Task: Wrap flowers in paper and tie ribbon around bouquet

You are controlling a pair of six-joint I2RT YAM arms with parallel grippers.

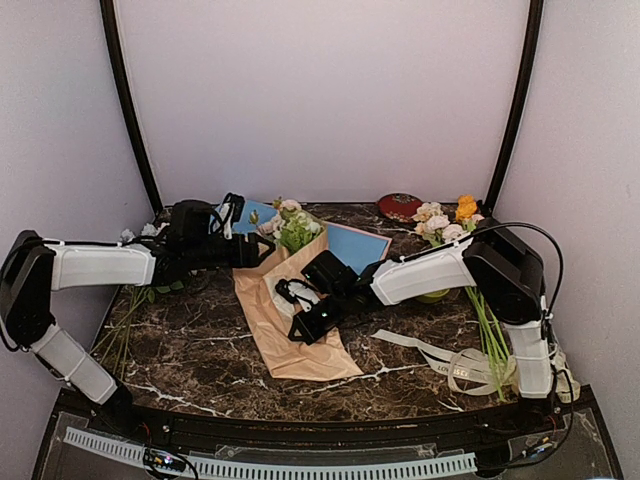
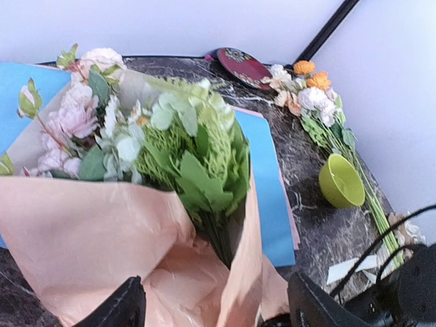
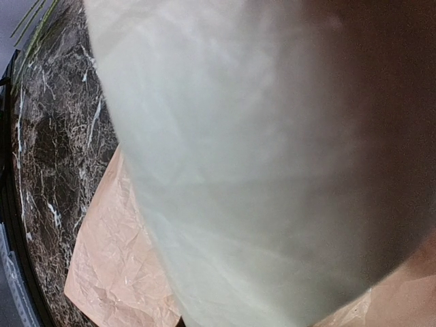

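Note:
The bouquet (image 2: 194, 157) of pink and white flowers with green leaves lies in a sheet of peach wrapping paper (image 2: 95, 225). My left gripper (image 1: 240, 232) is open near the paper's upper left edge; its fingers (image 2: 126, 303) stand wide apart in the left wrist view, with no paper gripped. Over the lower middle of the wrap is my right gripper (image 1: 302, 318), shut against the folded paper. A pale sheet of the wrap (image 3: 225, 170) fills most of the right wrist view and hides its fingertips, so what lies between them does not show.
A cream ribbon (image 1: 440, 357) lies on the right of the dark marbled table. Loose long-stemmed flowers (image 2: 313, 95) and a green cup (image 2: 342, 180) are also there. A red dish (image 2: 243, 67) sits at the back. The front left is clear except for some long green flower stems.

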